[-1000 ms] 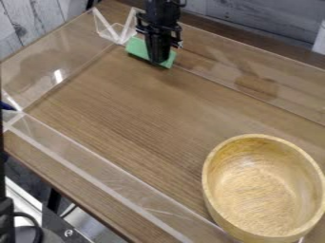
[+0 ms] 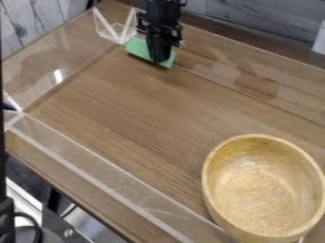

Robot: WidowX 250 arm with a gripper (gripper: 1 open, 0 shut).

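At the top of the camera view my black gripper (image 2: 159, 47) is lowered onto a green flat object (image 2: 141, 52) lying at the back of the wooden table (image 2: 127, 114). The fingertips are dark against the object and partly hide it; whether anything is between them I cannot tell. A clear plastic piece (image 2: 112, 28) is just left of the green object.
A large pale wooden bowl (image 2: 260, 185) stands at the front right. Clear strips run along the left side of the table. The middle of the table is free.
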